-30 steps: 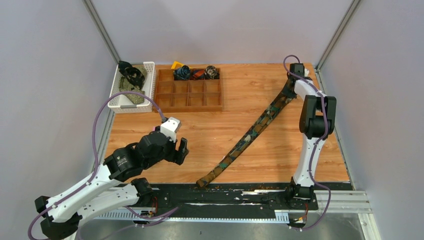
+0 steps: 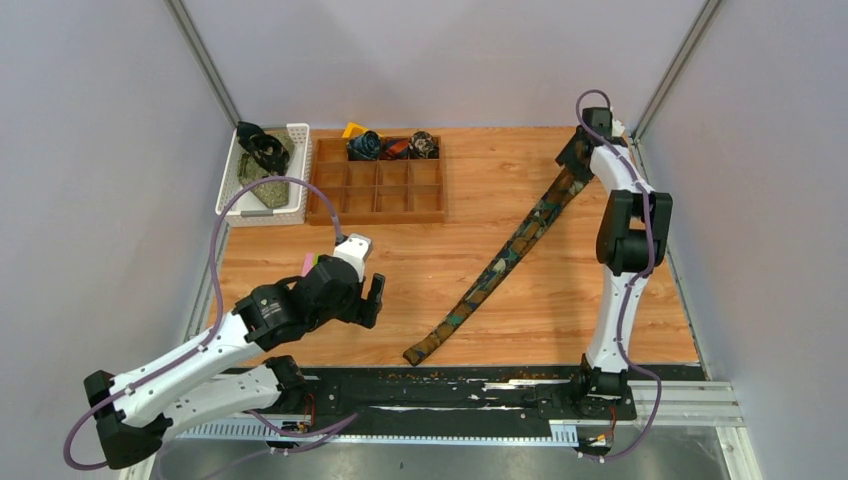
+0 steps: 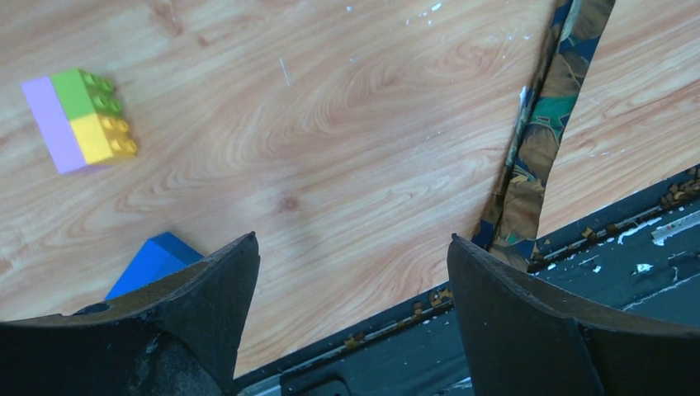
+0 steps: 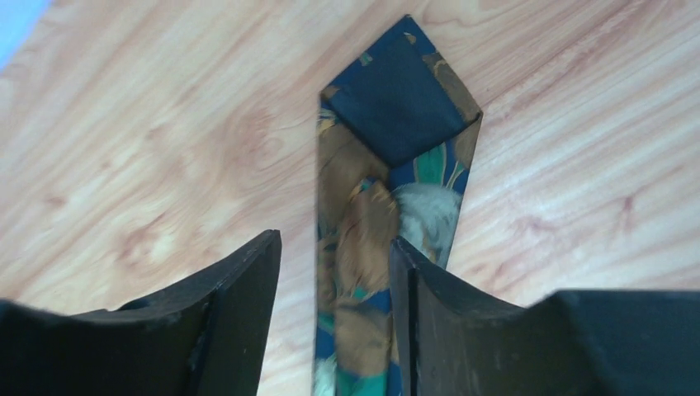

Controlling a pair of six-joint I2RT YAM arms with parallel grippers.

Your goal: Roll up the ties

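Note:
A camouflage tie (image 2: 500, 265) lies flat and diagonal from the front middle to the back right corner. In the right wrist view its folded pointed end (image 4: 396, 107) lies on the wood. My right gripper hovers over that end, fingers part open, nothing visibly held. My left gripper is open at the front left, with the tie's near end (image 3: 516, 214) beyond its right finger.
A wooden divided box (image 2: 375, 205) holds several rolled ties in its back row. A white basket (image 2: 232, 210) of fabric stands left of it. Toy bricks (image 3: 58, 124) and a blue block (image 3: 148, 264) lie front left. The middle is mostly clear.
My left gripper has moved slightly up and right in the top view. My right gripper has shifted at the tie's far end, and the tie's near end has moved slightly right.

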